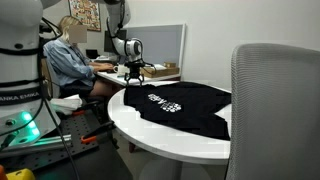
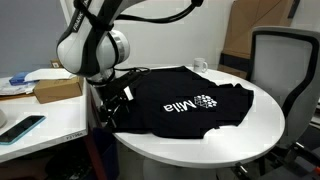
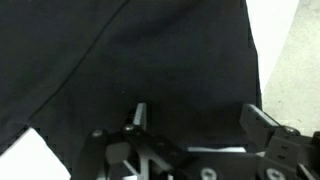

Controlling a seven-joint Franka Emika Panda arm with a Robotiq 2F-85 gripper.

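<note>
A black T-shirt (image 2: 170, 100) with white "Mila" lettering and a checkered patch lies spread over a round white table (image 2: 255, 125); a few folds show in it. At the table's end by the robot's base, my gripper points down over the shirt's edge, its fingers (image 3: 137, 125) wide apart. In the wrist view, only black cloth shows between the fingertips, and contact with it cannot be made out. From exterior view 1, the gripper (image 1: 128, 79) looks small and far off.
A black and orange clamp (image 1: 97, 133) juts in at the table edge. A grey chair (image 1: 272, 100) and a seated person (image 1: 68, 65) flank the table. A cardboard box (image 2: 60, 88) and phone (image 2: 22, 130) lie on the side desk. A white mug (image 2: 200, 65) stands behind the table.
</note>
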